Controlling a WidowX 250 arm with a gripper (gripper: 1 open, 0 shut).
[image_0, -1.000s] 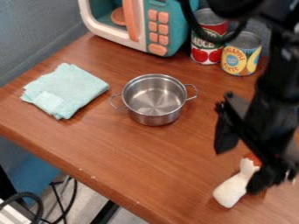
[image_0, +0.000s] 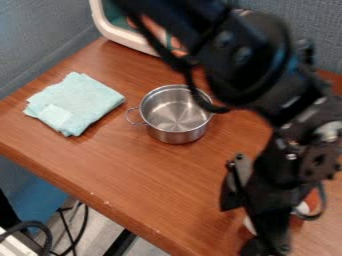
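Observation:
The black robot arm fills the right half of the view, with its gripper (image_0: 251, 210) low at the front right, close over the table (image_0: 120, 175). A small white object (image_0: 310, 208) is mostly hidden behind the gripper. Whether the fingers hold it, and whether they are open or shut, is unclear. A steel pot (image_0: 174, 116) stands in the middle, partly behind the arm.
A folded light blue cloth (image_0: 74, 103) lies at the left. A toy appliance (image_0: 118, 22) at the back is largely hidden by the arm. The left front of the table is clear; cables hang beyond its edge.
The arm has swung left and forward, now covering two cans, much of the toy appliance, part of the pot and most of the white object.

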